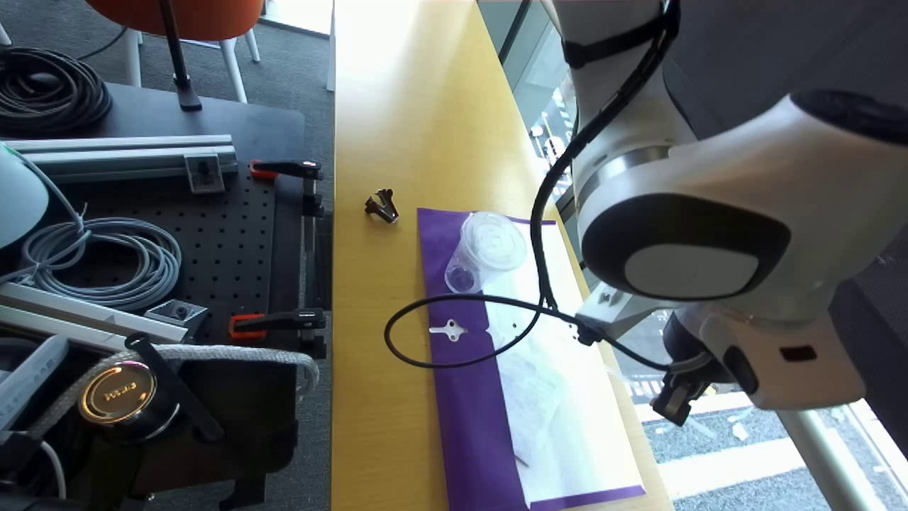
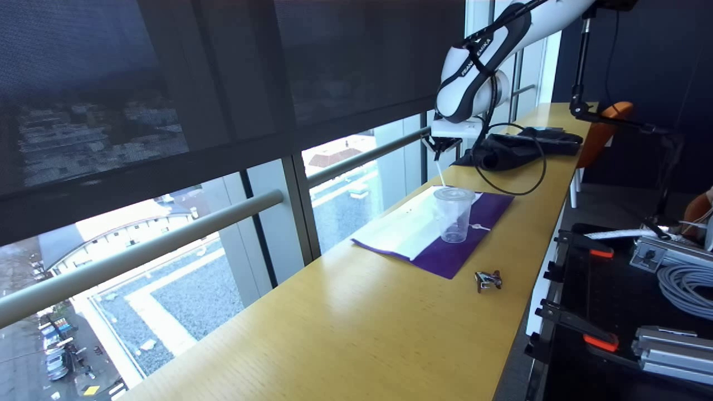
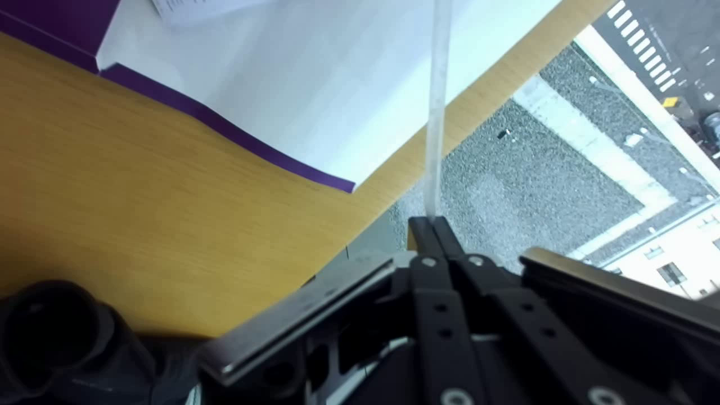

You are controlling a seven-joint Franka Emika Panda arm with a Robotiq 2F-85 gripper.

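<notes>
My gripper is shut on a thin translucent straw, which runs away from the fingertips in the wrist view. In exterior view 2 the straw slants down from the gripper, its lower end appearing near the rim of the clear plastic cup; whether they touch cannot be told. The cup stands upright on the purple and white sheet. From exterior view 1 the cup shows at the sheet's far end, while my fingertips show beyond the table's window edge.
A brown staple remover lies on the wooden table beside the sheet. A small white cross-shaped piece rests on the purple strip. The window rail runs along the table's window side. Dark cloth lies behind the sheet.
</notes>
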